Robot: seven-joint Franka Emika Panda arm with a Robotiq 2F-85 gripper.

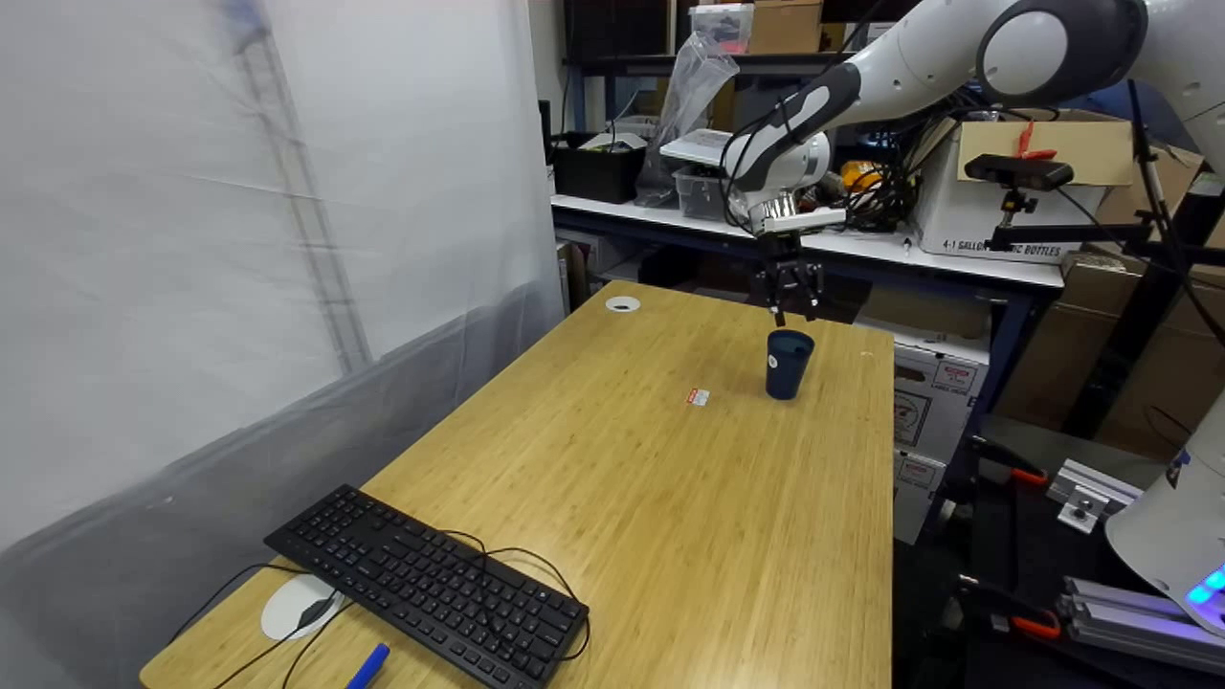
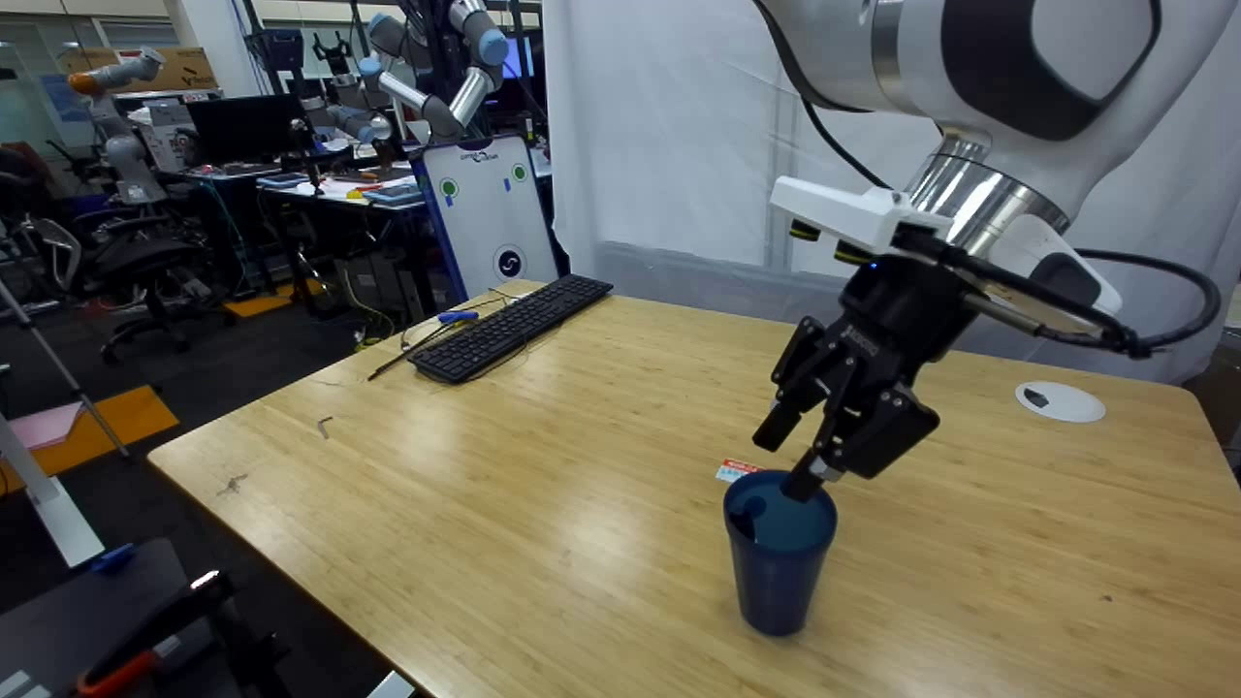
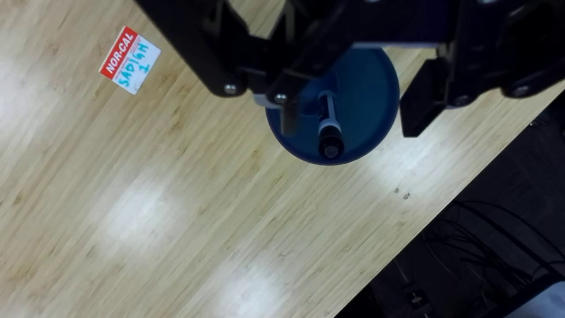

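Observation:
A dark blue cup (image 2: pixel 777 576) stands upright near the edge of the wooden table. Inside it, seen from above in the wrist view, leans a black and white marker (image 3: pixel 329 127). My black gripper (image 2: pixel 788 463) hangs over the cup, tilted, its fingers spread apart. One fingertip (image 2: pixel 814 467) appears at the cup's rim in exterior view 2; whether it touches I cannot tell. In exterior view 1 the gripper (image 1: pixel 794 320) is just above the cup (image 1: pixel 787 369). Nothing shows between the fingers, and the marker lies below them.
A red and white label (image 3: pixel 129 60) lies on the table beside the cup. A black keyboard (image 1: pixel 431 586) with cables and a blue pen (image 1: pixel 368 666) occupy the far end. The table's middle (image 2: pixel 558 442) is clear. Its edge runs close by the cup.

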